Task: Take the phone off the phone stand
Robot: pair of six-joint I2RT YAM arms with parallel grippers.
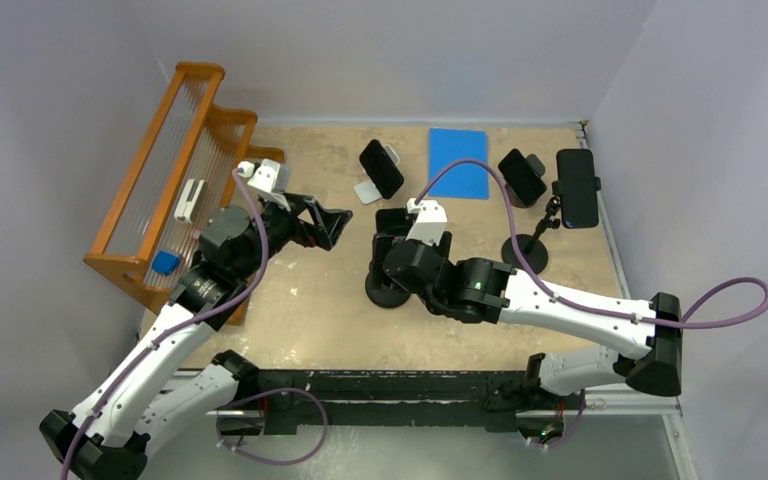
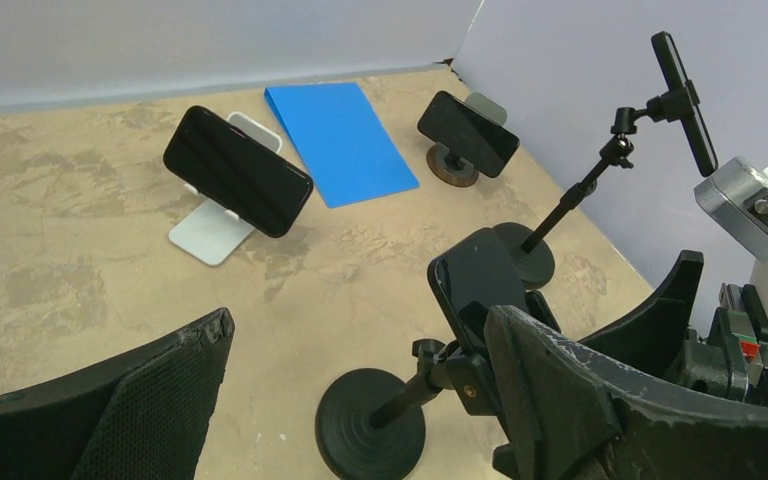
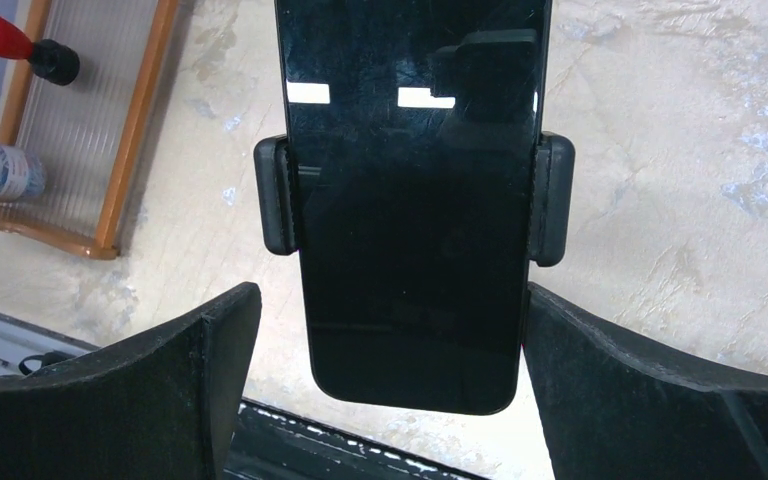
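Observation:
A black phone (image 3: 415, 230) is clamped upright in its stand, two black side clamps (image 3: 553, 200) against its edges. My right gripper is open around the phone's lower half; its right fingertip overlaps or nearly meets the phone's edge, while a gap shows on the left. In the left wrist view that phone (image 2: 475, 280) is seen from the side on the stand's round black base (image 2: 345, 430), partly hidden by a finger of mine. My left gripper (image 1: 338, 228) stands open and empty, left of the stand.
Behind are a phone on a white stand (image 2: 235, 175), a blue sheet (image 2: 345, 145) and another phone (image 2: 468, 132) on a small round stand. A tall black stand holds a phone (image 1: 578, 188) at the right. The wooden rack (image 1: 120, 225) borders the left; front table space is clear.

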